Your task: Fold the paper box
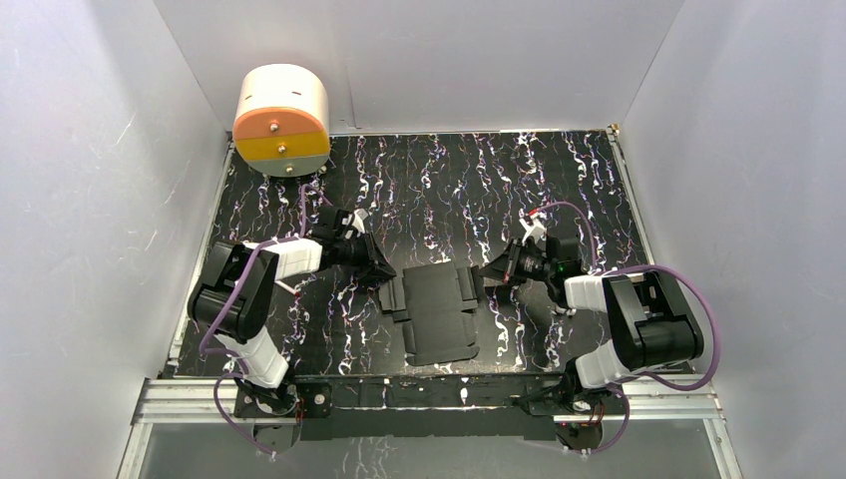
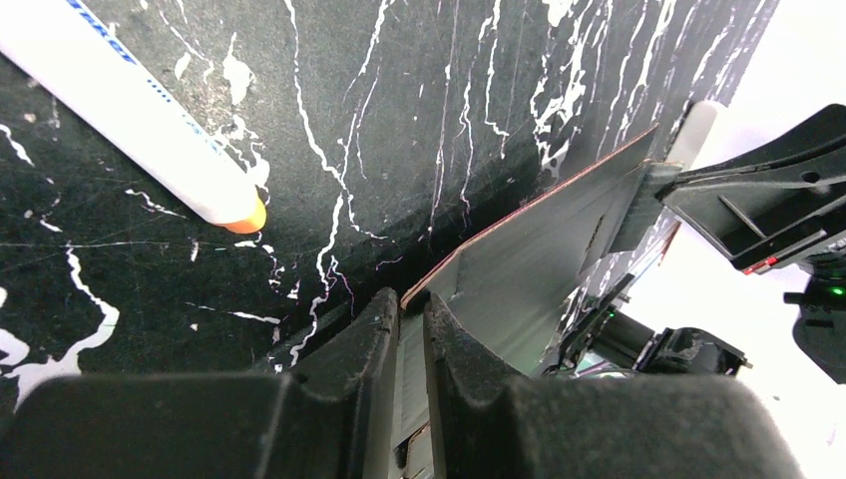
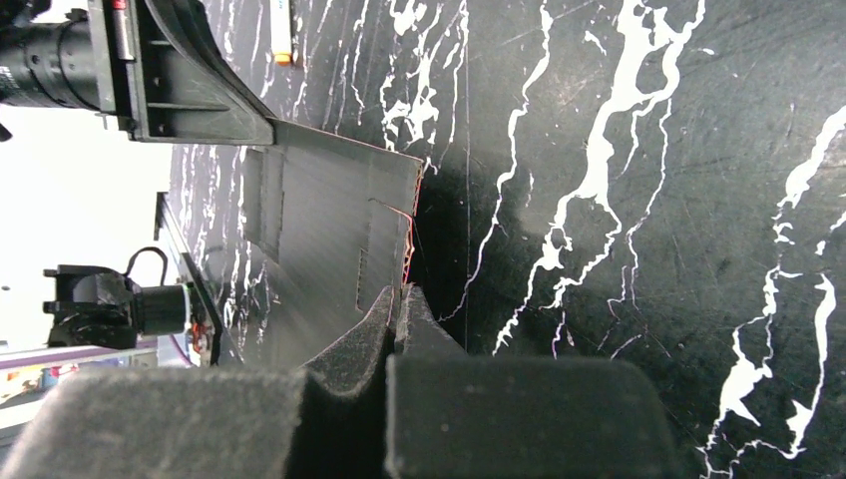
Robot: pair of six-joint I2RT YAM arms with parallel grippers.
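Observation:
The black paper box (image 1: 436,299) lies partly folded near the table's front, side flaps standing at its left and right and a flat panel toward the front edge. At its back left corner is my left gripper (image 1: 390,272); in the left wrist view its fingers (image 2: 371,334) stand a narrow gap apart, one on each side of the cardboard corner (image 2: 499,289). On the right side, my right gripper (image 1: 483,272) is shut. The right wrist view shows the flap's thin edge (image 3: 408,239) running down between its fingertips. How deep the cardboard sits there is hidden.
A white tube with an orange end (image 2: 150,120) lies on the table left of the box. A drawer cabinet (image 1: 282,120) stands at the back left. Behind the box the marbled tabletop (image 1: 439,190) is clear.

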